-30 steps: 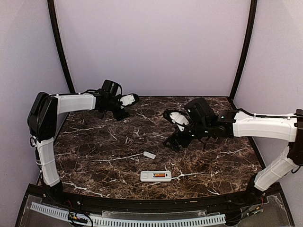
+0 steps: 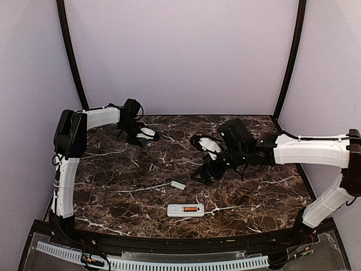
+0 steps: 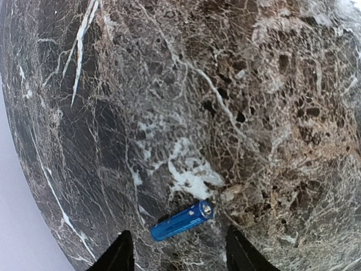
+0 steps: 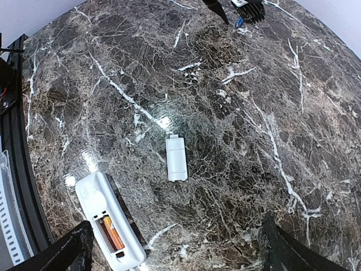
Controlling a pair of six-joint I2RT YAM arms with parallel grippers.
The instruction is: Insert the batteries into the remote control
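Observation:
A loose blue battery [image 3: 181, 222] lies on the marble tabletop at the lower middle of the left wrist view. My left gripper is part open above it, with one finger toward each end and nothing gripped. The white remote control [image 4: 97, 196] lies near the front edge. Its compartment is uncovered and holds an orange battery [image 4: 113, 232], with a dark space beside that battery. The small white battery cover [image 4: 176, 160] rests apart, farther back. My right gripper hangs open and empty over the table, behind and right of the remote in the top view.
The black front rail [image 2: 169, 241] runs close before the remote. Pale walls [image 2: 180, 62] enclose the back and sides. Bare marble lies between the two arms and around the cover.
My left arm's elbow has swung rightward and the gripper has come down lower near the blue battery. The right gripper has shifted only slightly. Remote and cover have stayed put.

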